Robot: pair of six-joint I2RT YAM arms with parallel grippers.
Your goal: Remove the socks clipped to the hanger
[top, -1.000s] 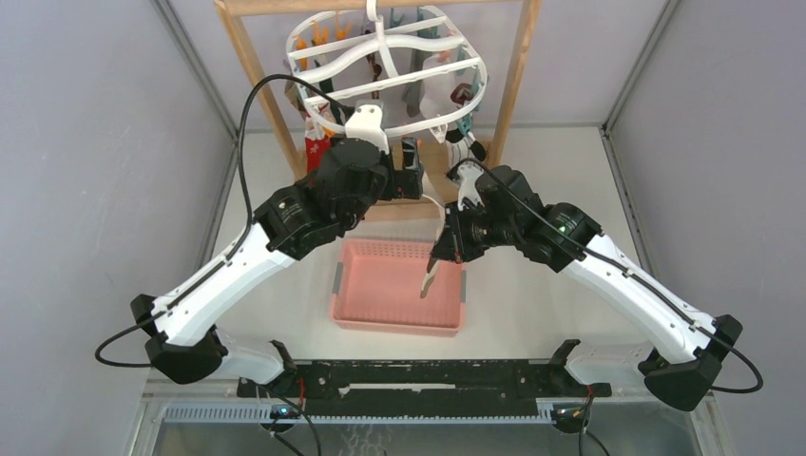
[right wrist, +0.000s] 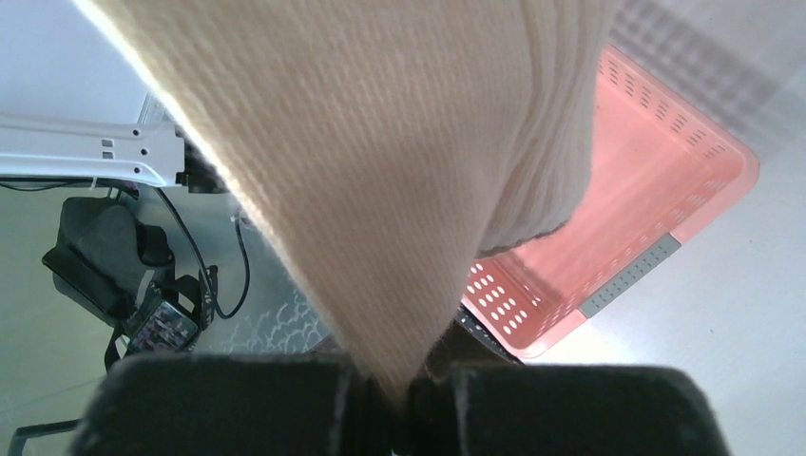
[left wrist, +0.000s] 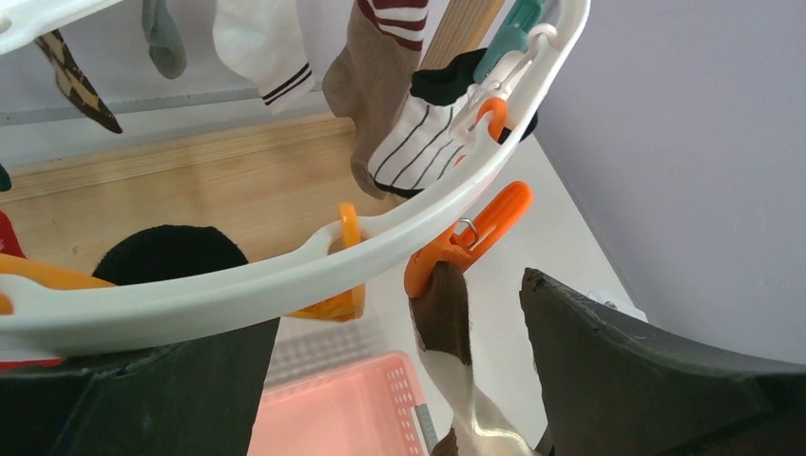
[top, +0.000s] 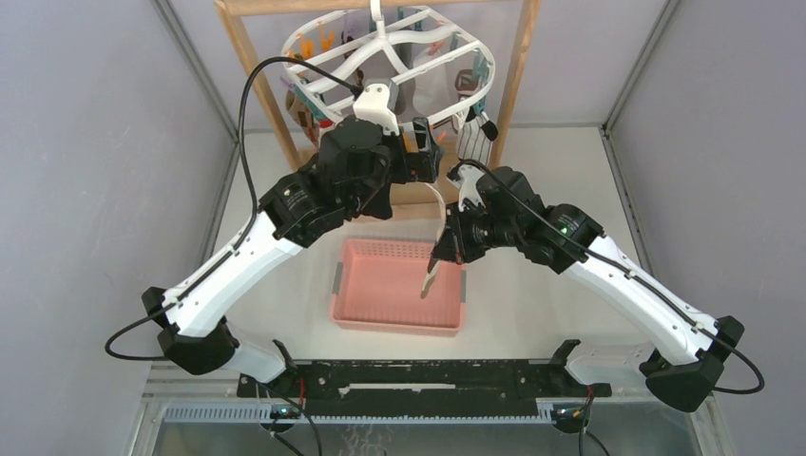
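A beige sock with a brown end hangs from an orange clip on the white hanger's rim. My right gripper is shut on this sock, which fills much of the right wrist view; its loose end dangles over the pink basket. Just below the rim, my left gripper stands open. Its dark fingers lie on either side of the orange clip and sock top, with a clear gap beside the clip on the right.
Other socks still hang on the hanger, among them a striped sock and a white sock. A second orange clip sits close to the left finger. Wooden posts flank the hanger.
My left gripper has moved up and to the right in the top view. The hanger has shifted and turned a little. The right arm and its grip on the sock look unchanged.
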